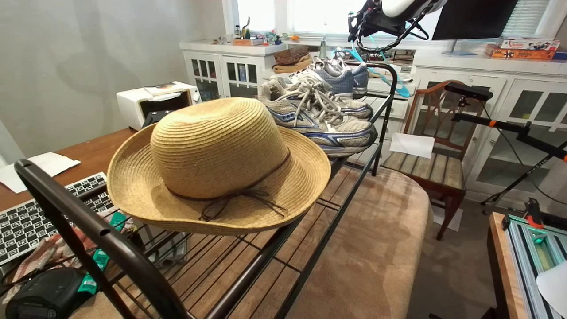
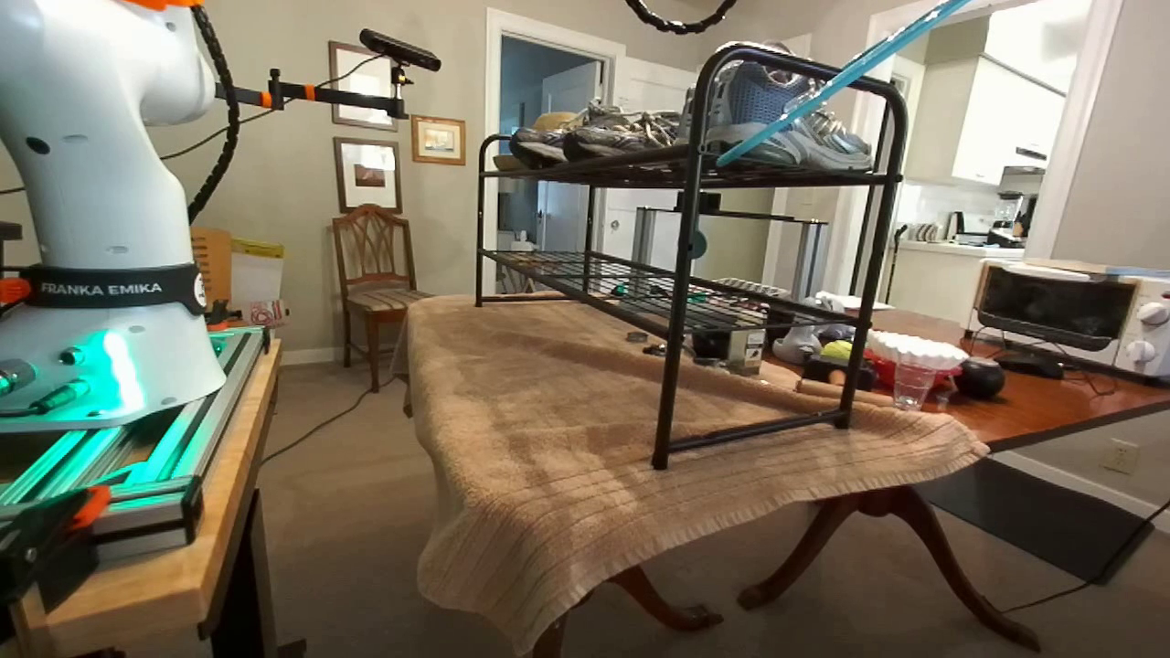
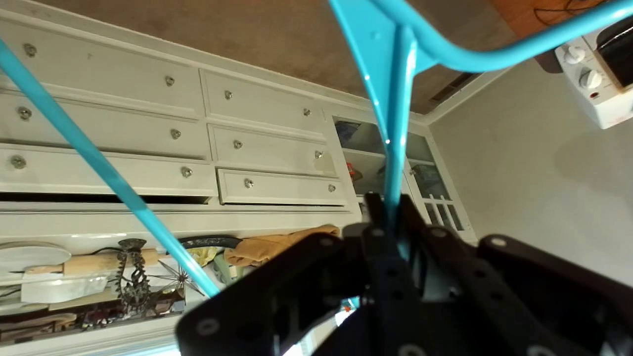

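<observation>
A light-blue plastic hanger [image 3: 400,77] is pinched in my gripper, whose dark fingers are shut around one of its thin bars. Another straight bar of it slants across the left of the wrist view. In exterior view 1, the hanger [image 1: 404,91] hangs below the gripper, by the far end of a black metal rack [image 1: 392,79]. Exterior view 2 shows only part of the hanger [image 2: 850,77], slanting in front of the rack's top shelf from the upper right; the gripper is outside that view.
Sneakers [image 1: 324,119] and a straw hat [image 1: 218,154] occupy the top shelf. The rack stands on a towel-covered table [image 2: 526,439]. White cabinets [image 3: 261,142] line the wall beyond. A chair [image 1: 436,149] and a camera stand [image 1: 494,125] are off to one side.
</observation>
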